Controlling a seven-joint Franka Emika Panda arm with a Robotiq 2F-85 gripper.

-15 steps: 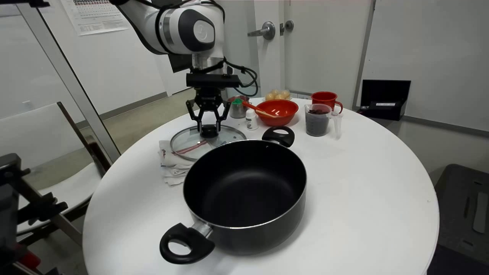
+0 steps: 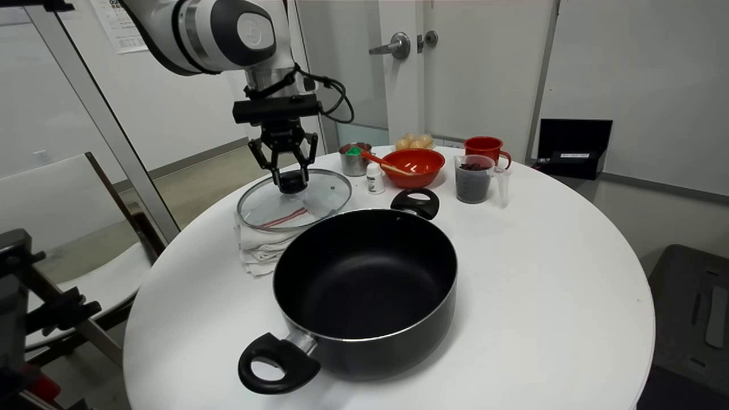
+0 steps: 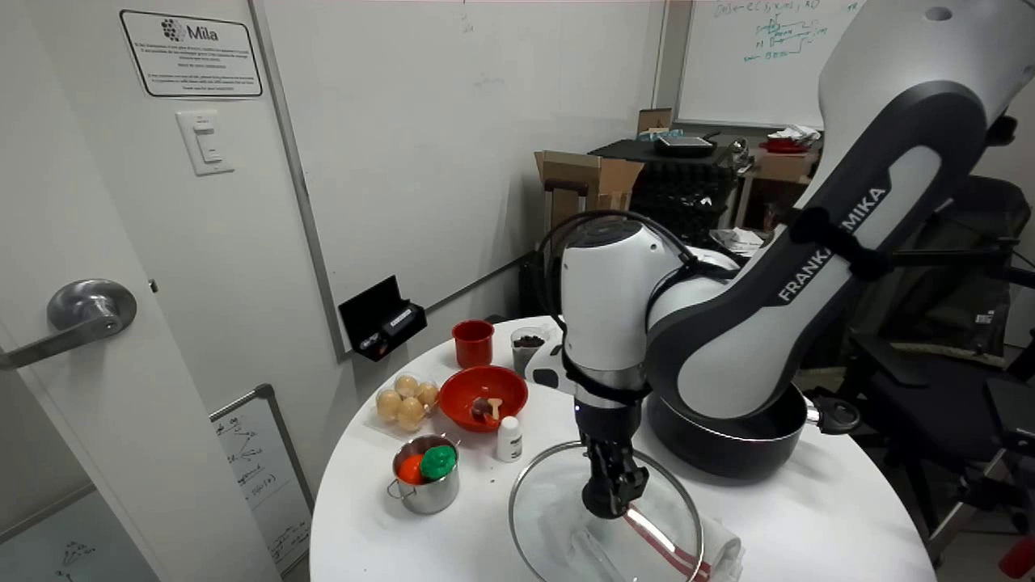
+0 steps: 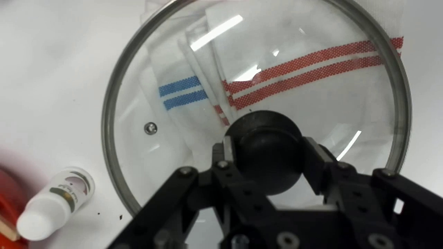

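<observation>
My gripper [image 2: 292,179] is shut on the black knob [image 4: 268,155] of the glass lid, one finger on each side of it. The round glass lid [image 2: 256,205] with its metal rim hangs over a folded white towel [image 2: 256,254], slightly tilted in exterior view 1. Through the glass, the wrist view shows the towel's red and blue stripes. To the front right of the lid, an open black pot [image 2: 369,287] with two loop handles stands empty on the white table. In exterior view 2 the arm hides part of the pot [image 3: 737,456].
Behind the lid are a small white bottle [image 2: 375,179], a metal pot [image 3: 427,490] with red and green items, and a red bowl [image 2: 418,166]. Eggs [image 3: 407,402], a red mug [image 2: 483,146] and a measuring cup [image 2: 472,183] stand farther along. The table's right side is clear.
The arm has moved left and upward in exterior view 1, carrying the lid by its knob. The lid now covers more of the towel and sits farther from the pot. The pot has not moved.
</observation>
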